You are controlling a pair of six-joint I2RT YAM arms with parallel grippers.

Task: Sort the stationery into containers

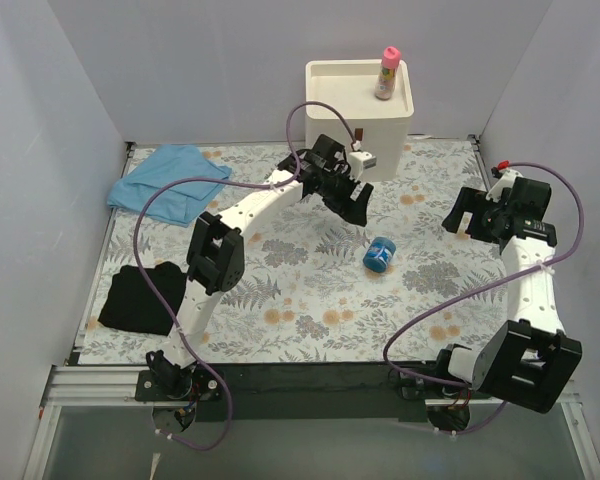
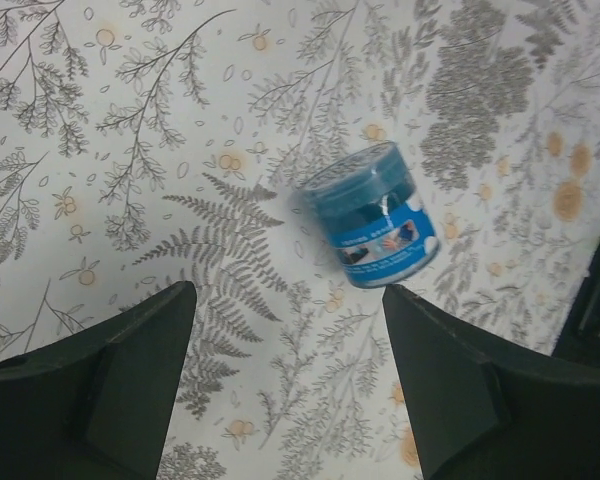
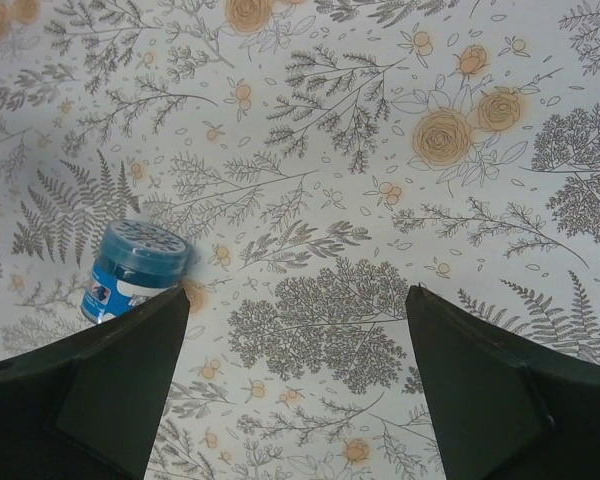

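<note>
A small jar (image 1: 379, 254) with a blue label and a blue-green lid lies on the flowered tabletop, right of centre. Just behind and left of it, my left gripper (image 1: 359, 203) hovers with its fingers apart and nothing between them. In the left wrist view the jar (image 2: 375, 216) is ahead of the fingertips, toward the right one. My right gripper (image 1: 460, 216) is open and empty at the table's right side, and its wrist view has the jar (image 3: 138, 262) beyond the left finger. A pink-capped bottle (image 1: 387, 73) stands on top of the white drawer unit (image 1: 320, 118).
A blue cloth (image 1: 166, 184) is spread at the back left, and a black cloth or pouch (image 1: 142, 300) lies at the front left. The drawer unit stands at the back edge, partly behind my left arm. The table's front middle is clear.
</note>
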